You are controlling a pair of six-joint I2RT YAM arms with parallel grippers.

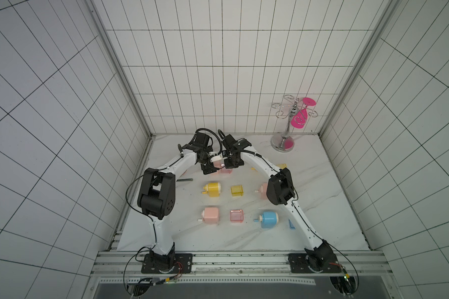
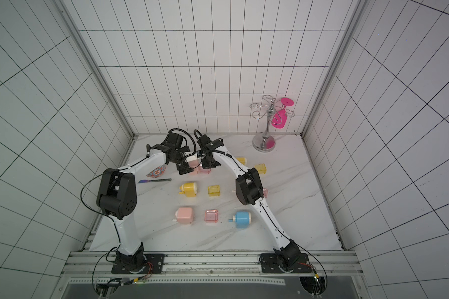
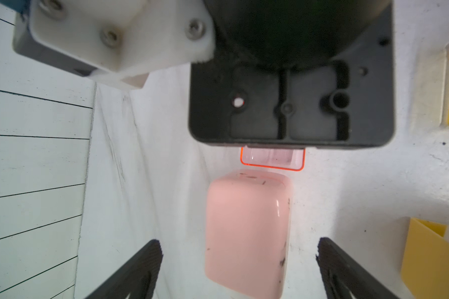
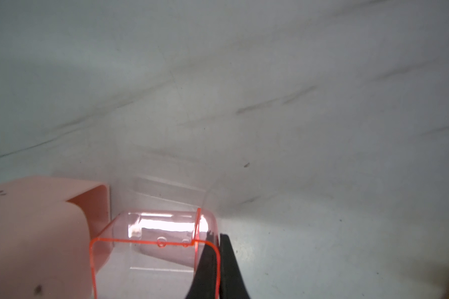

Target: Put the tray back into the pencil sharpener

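Observation:
A pink sharpener body (image 3: pixel 247 231) lies at the back centre of the table, between the spread fingers of my open left gripper in the left wrist view. A clear pink tray (image 4: pixel 159 221) with a bright red-edged rim lies right beside it, at the body's open end in the right wrist view. My right gripper is shut, its dark fingertips at the tray's right wall, partly seen through it. In the top views both wrists crowd over this pair and hide much of it.
Yellow (image 1: pixel 212 189), pink (image 1: pixel 210 214) and blue (image 1: pixel 268 219) sharpeners, with loose trays like the yellow one (image 1: pixel 237 190), stand in front. A metal stand (image 1: pixel 286 142) with a pink glass is at the back right. Tiled walls enclose the table.

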